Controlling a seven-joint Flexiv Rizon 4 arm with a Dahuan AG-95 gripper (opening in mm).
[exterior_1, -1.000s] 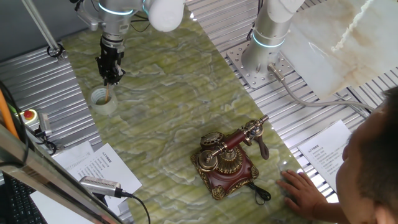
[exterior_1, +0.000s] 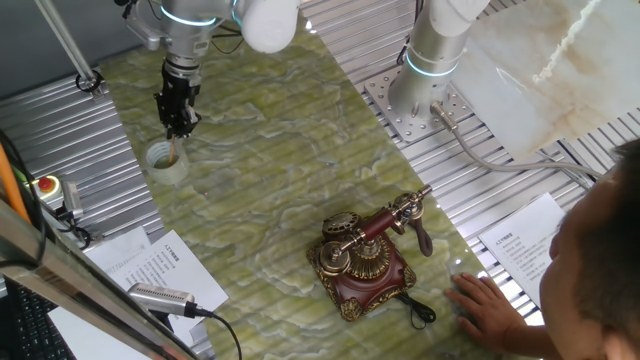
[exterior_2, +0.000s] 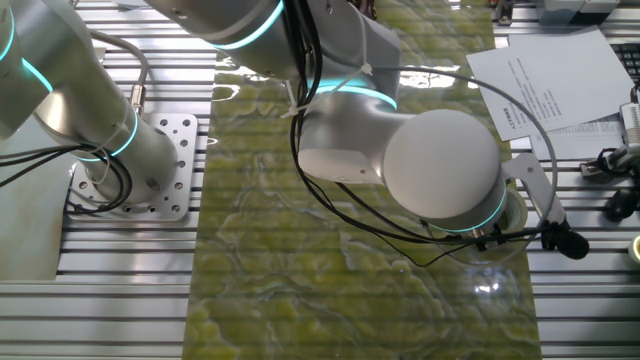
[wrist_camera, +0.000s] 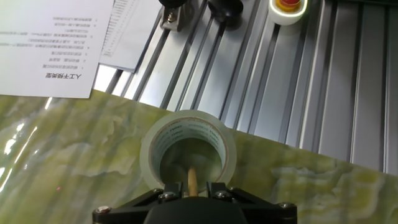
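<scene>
A thin light-brown wooden stick (wrist_camera: 192, 180) is gripped between the black fingers of my gripper (exterior_1: 179, 131), which is shut on it. From the fingertips the stick points down toward a roll of clear tape (exterior_1: 165, 174) lying flat on the green marbled sheet. In the wrist view the lower end of the stick appears over the hole of the tape roll (wrist_camera: 149, 152), near the rim closest to the gripper. Whether its tip touches the sheet inside the hole I cannot tell. The second exterior view mostly hides the gripper behind the arm; only part of the tape roll (exterior_2: 515, 213) shows there.
An ornate red-and-gold telephone (exterior_1: 365, 255) stands on the green sheet, with a person's hand (exterior_1: 488, 308) at the sheet's edge beside it. Printed papers (wrist_camera: 46, 46) and a red button (wrist_camera: 288, 5) lie beyond the tape roll. The sheet's middle is clear.
</scene>
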